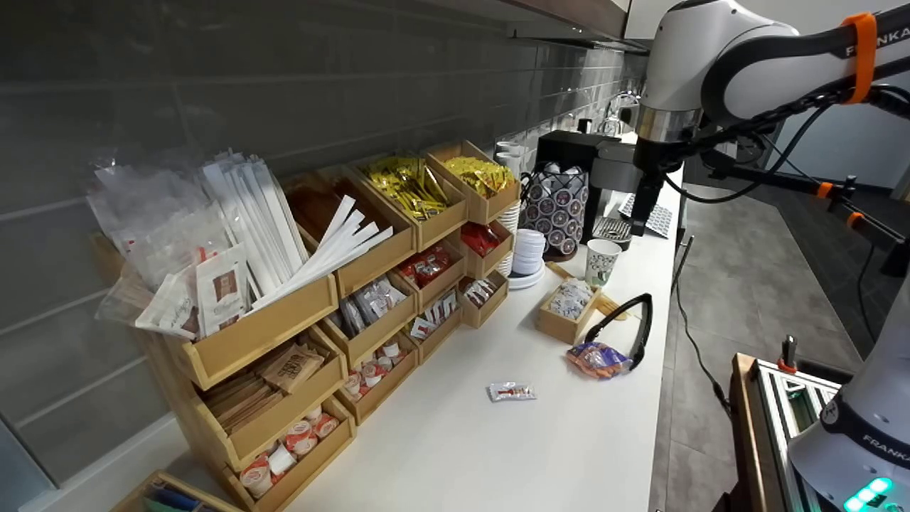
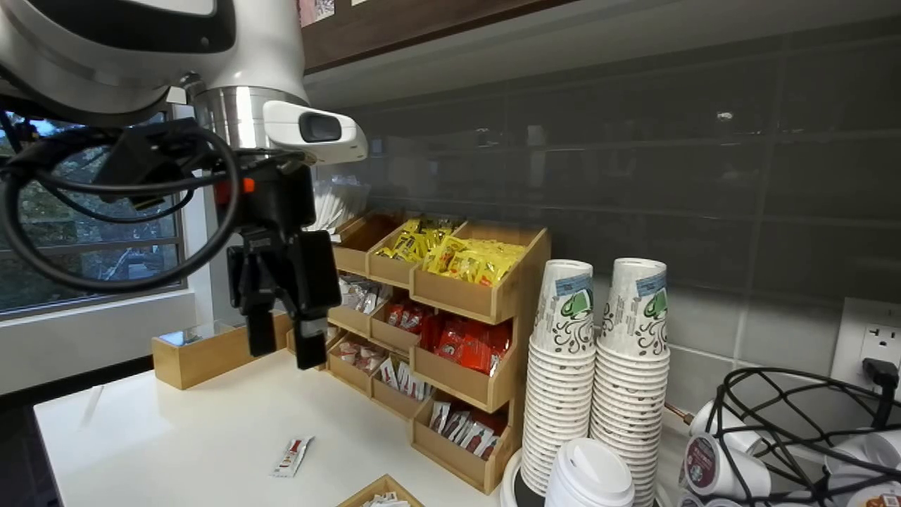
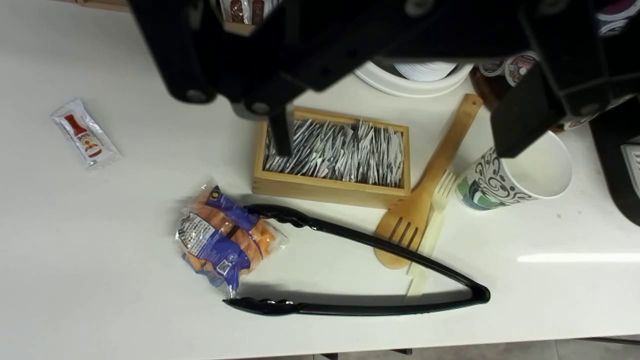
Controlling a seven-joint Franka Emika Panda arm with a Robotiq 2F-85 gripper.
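Observation:
My gripper is open above the counter, its two dark fingers far apart and nothing held between them. In the wrist view a wooden box of white paper packets [image 3: 336,186] lies below that gap. Black tongs [image 3: 390,245] rest spread on the counter, their tips at a bag of orange carrots [image 3: 225,234]. A wooden slotted spatula [image 3: 441,156] lies beside the box, along with a pale fork [image 3: 441,201]. A patterned paper cup [image 3: 492,186] stands right of the spatula. One sauce packet [image 3: 87,133] lies alone at the left.
A tiered wooden rack [image 1: 350,354] of condiments and wrapped utensils lines the wall. Stacked paper cups [image 2: 557,397] and a wire basket of coffee pods [image 1: 554,209] stand beyond it. The counter's front stretch [image 1: 478,461] is clear.

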